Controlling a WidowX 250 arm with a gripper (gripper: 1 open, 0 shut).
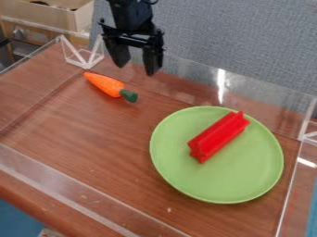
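My black gripper (132, 57) hangs at the top of the view, above and behind an orange carrot (106, 84) with a green top, its fingers spread apart and empty. The carrot lies on the wooden tabletop at the left. On the right a red block (218, 136) rests diagonally on a green plate (184, 176).
A clear low barrier edges the table, with white brackets (82, 54) at the back left. A cardboard box (44, 13) stands beyond that corner, and a grey panel (242, 46) is behind the table. The front left and middle of the tabletop are clear.
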